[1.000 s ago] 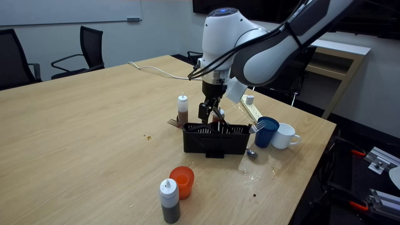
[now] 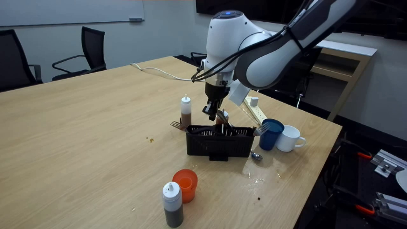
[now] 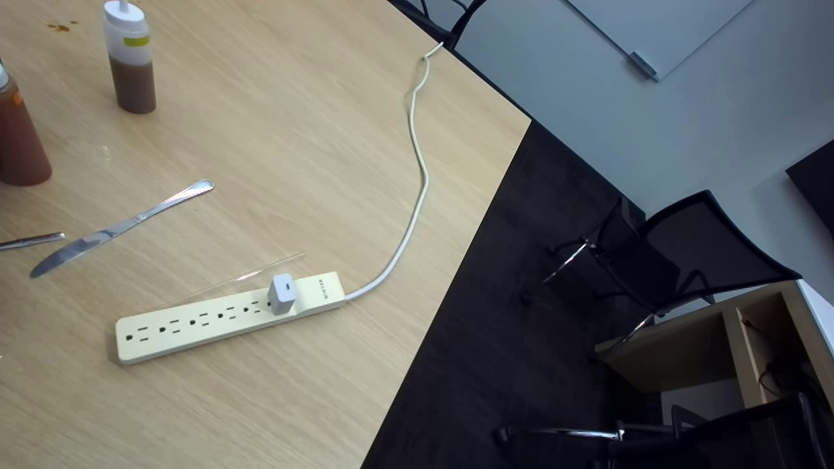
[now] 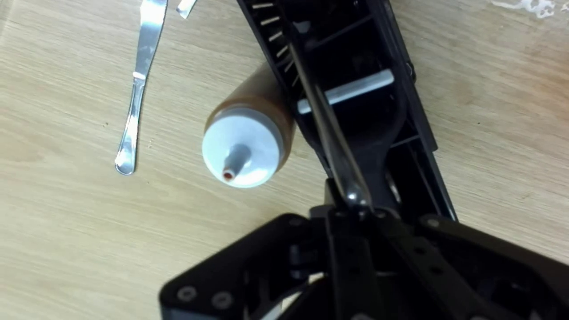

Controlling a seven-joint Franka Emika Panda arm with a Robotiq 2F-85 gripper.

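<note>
The black cutlery basket stands upright on the table, several utensils in it. Just over it, in exterior view 1, hangs my gripper, its fingers together. The wrist view shows a shiny metal handle slanting up out of the basket; its end overlaps my shut fingertips, and whether they pinch it is unclear. A flat light-coloured strip crosses the basket's inside. Forks lean out at the left and right ends.
A sauce bottle stands close against the basket. A knife and power strip lie behind it. The blue cup and white mug are to the right, an orange cup in front. The table's left side is largely clear.
My gripper has lowered slightly toward the basket and its fingers have changed pose. The basket, its utensils and the bottles look unmoved.
</note>
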